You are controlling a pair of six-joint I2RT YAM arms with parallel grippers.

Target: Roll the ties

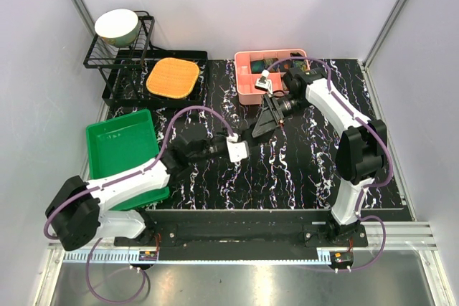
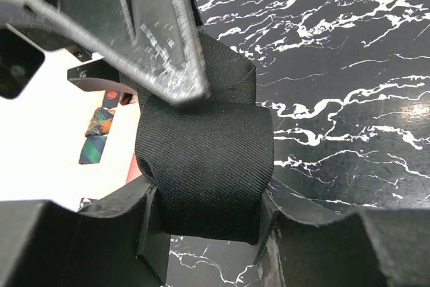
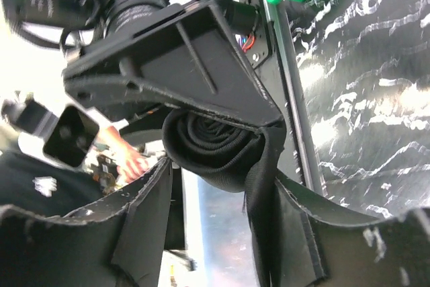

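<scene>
A black tie (image 2: 205, 166), partly wound into a roll, is held between both arms above the middle of the table. My left gripper (image 1: 247, 137) is shut on it; in the left wrist view its fingers pinch the roll from both sides. In the right wrist view the coiled end of the tie (image 3: 211, 146) shows beneath the other gripper's body, with a strip running down between the near fingers. My right gripper (image 1: 272, 120) stands open around the tie, close against my left one.
A pink divided box (image 1: 247, 87) with folded patterned ties sits at the back. A green tray (image 1: 118, 148) lies at the left, beside a black rack (image 1: 115, 62) with a bowl and orange board. The front middle of the marble table (image 1: 287, 184) is clear.
</scene>
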